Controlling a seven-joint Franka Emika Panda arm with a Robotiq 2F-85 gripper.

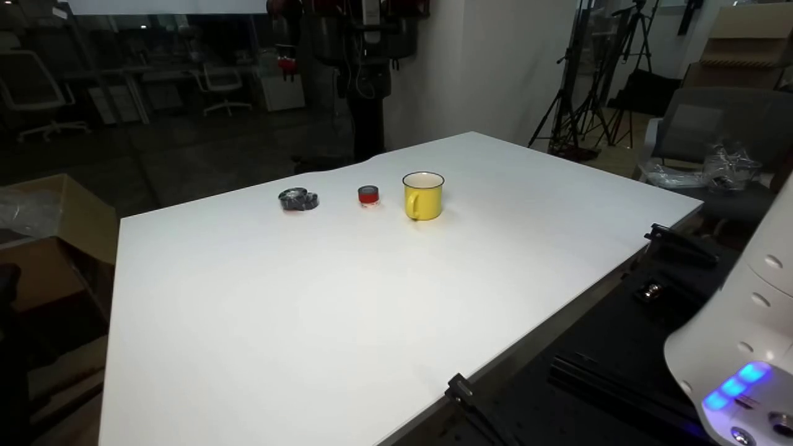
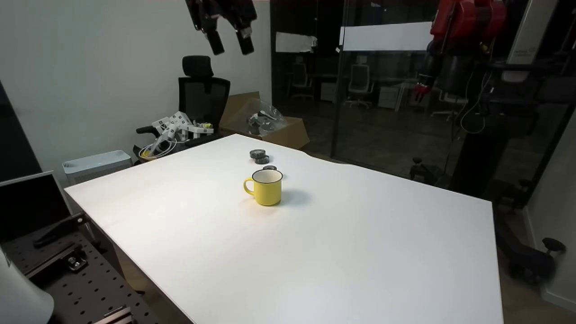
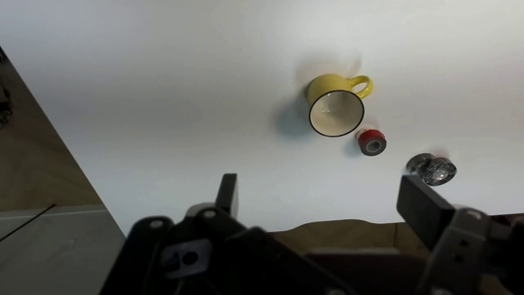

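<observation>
A yellow mug point(image 1: 427, 202) with a dark rim stands upright on the white table point(image 1: 282, 312). In the wrist view the inside of the mug point(image 3: 337, 113) looks empty. Close to it sits a small red and grey tape roll point(image 3: 371, 142), partly hidden behind the mug in exterior view 2. Two dark rolls point(image 3: 432, 169) lie touching each other farther off, nearer the table's far edge. High above the table, my gripper point(image 2: 231, 48) stands open with nothing between its fingers. Exterior view 1 does not show the gripper.
Wide parts of the table point(image 2: 345, 254) are bare on both sides of the mug. Black clamps point(image 1: 461, 388) sit at the edge by the arm's base point(image 1: 743, 371). Beyond the table are an open cardboard box point(image 2: 291, 132) and an office chair point(image 2: 202, 89).
</observation>
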